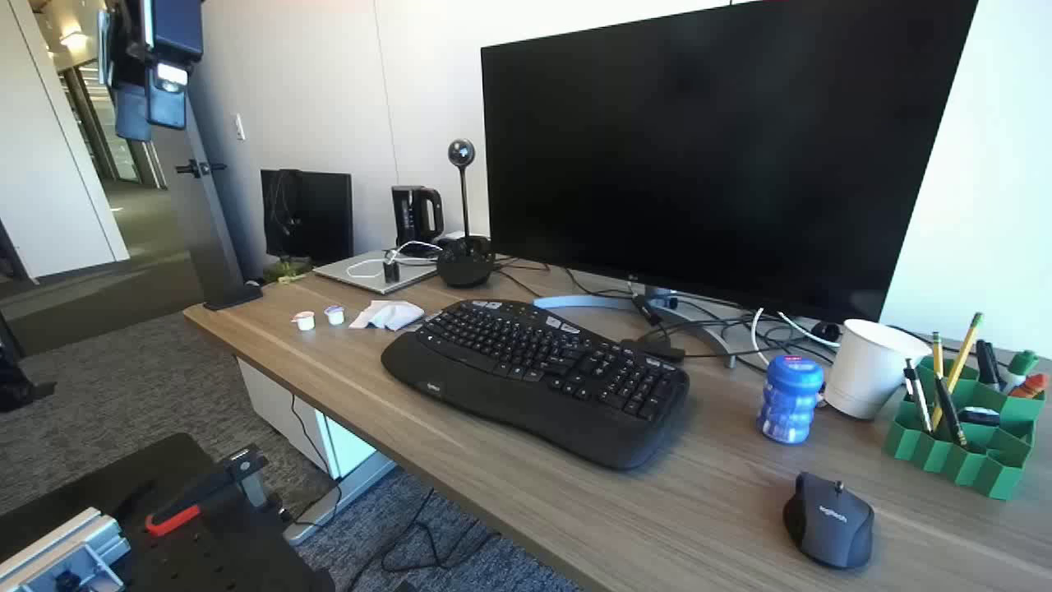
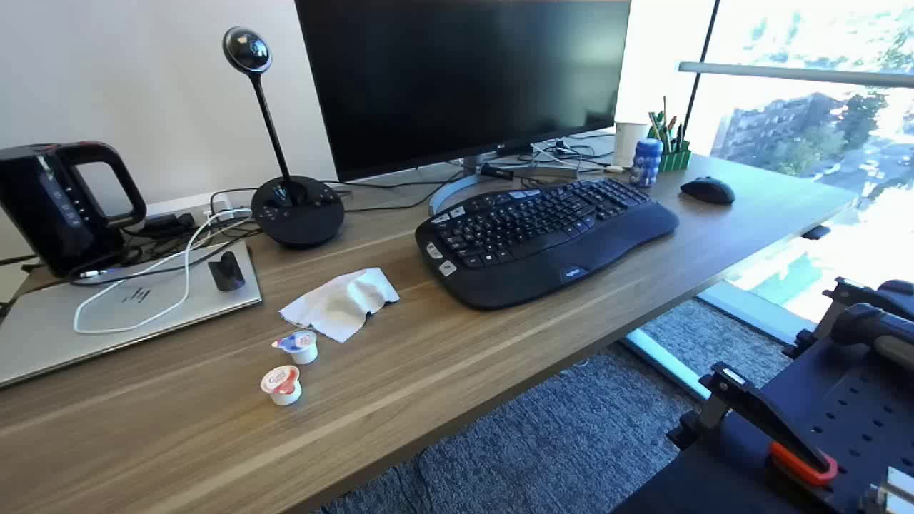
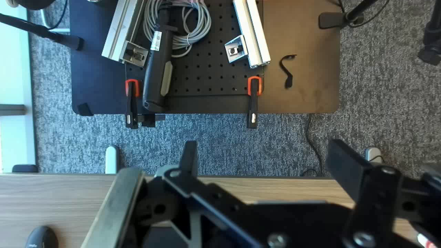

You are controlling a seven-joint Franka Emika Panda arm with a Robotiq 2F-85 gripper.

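My gripper is open in the wrist view, its two dark fingers wide apart with only floor and desk edge showing between them. In exterior view 1 it hangs high at the upper left, well above the desk and touching nothing there; exterior view 2 does not show it. On the desk lie a black keyboard [image 2: 548,231], a crumpled white cloth or tissue [image 2: 340,300], and two small creamer cups, one with a blue-marked lid [image 2: 301,347], one red-marked [image 2: 283,385]. A blue bottle [image 1: 791,400] stands beside a white cup [image 1: 868,370]. A mouse [image 1: 831,520] sits near the front edge.
A large monitor [image 1: 710,158] backs the desk. Beside the white cup is a green pen holder [image 1: 971,454]. A laptop [image 2: 146,295] with cables, a kettle [image 2: 51,205] and a stalked camera [image 2: 295,214] occupy the far end. The desk's front strip is mostly bare.
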